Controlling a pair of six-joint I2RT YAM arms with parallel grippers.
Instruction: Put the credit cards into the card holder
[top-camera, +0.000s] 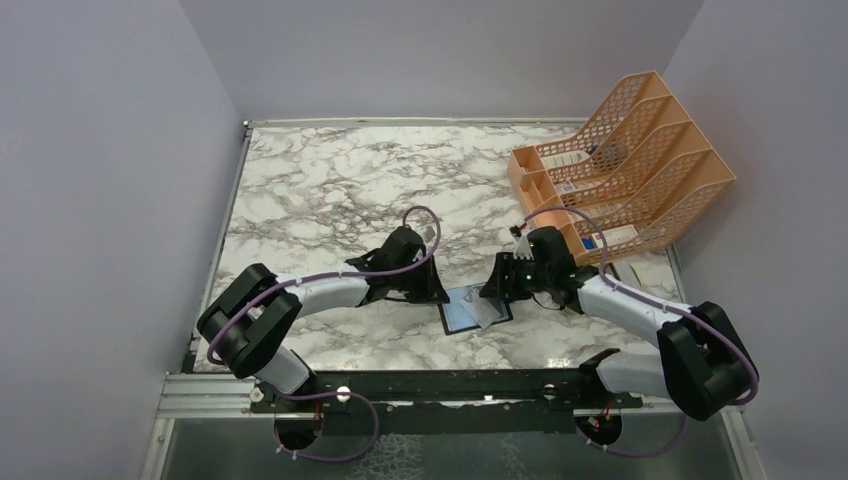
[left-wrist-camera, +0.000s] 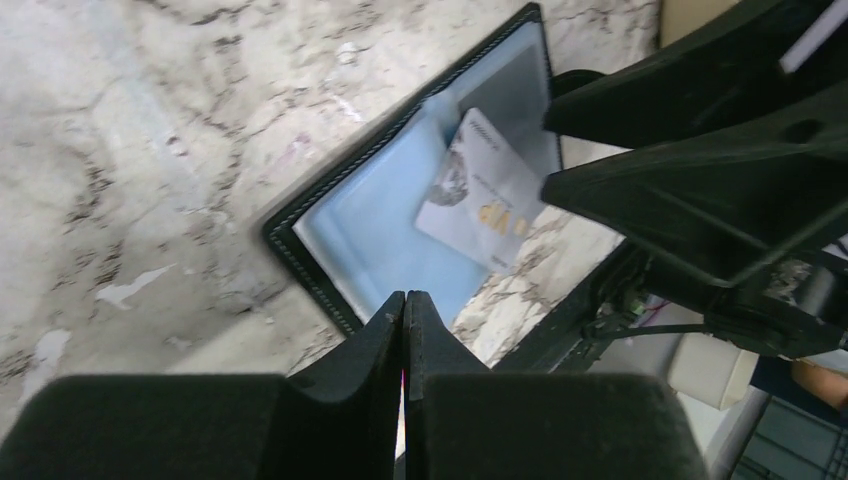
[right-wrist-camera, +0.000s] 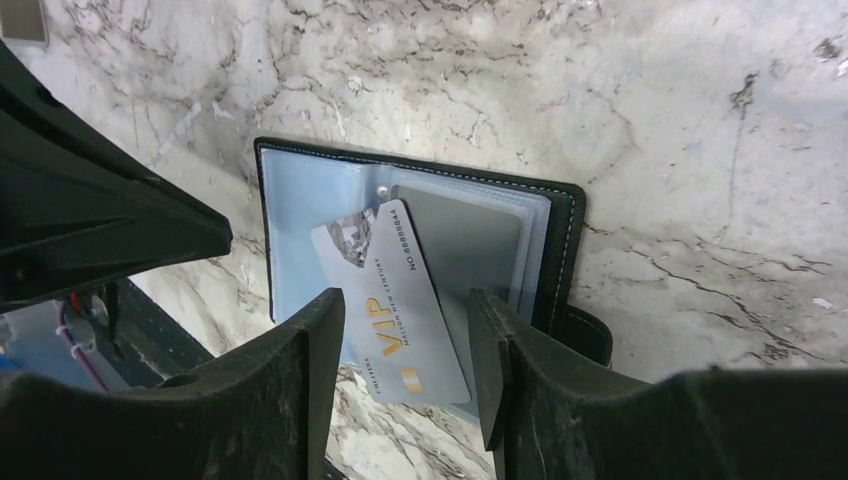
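Observation:
The white VIP card (right-wrist-camera: 410, 310) lies skewed across the middle of the open card holder (right-wrist-camera: 568, 235), on top of the clear sleeves. Its lower end pokes past the holder's near edge, as the left wrist view also shows for the card (left-wrist-camera: 475, 205). My right gripper is open over the card, its fingers apart with nothing gripped. My left gripper is shut and empty, just off the left part of the holder (left-wrist-camera: 345, 190). From above, the holder (top-camera: 460, 312) sits between both grippers, its right part partly hidden by the right one.
An orange rack (top-camera: 640, 165) of slanted compartments stands at the back right, behind the right arm. Clear marble-patterned tabletop (top-camera: 360, 180) spreads behind and to the left of the holder.

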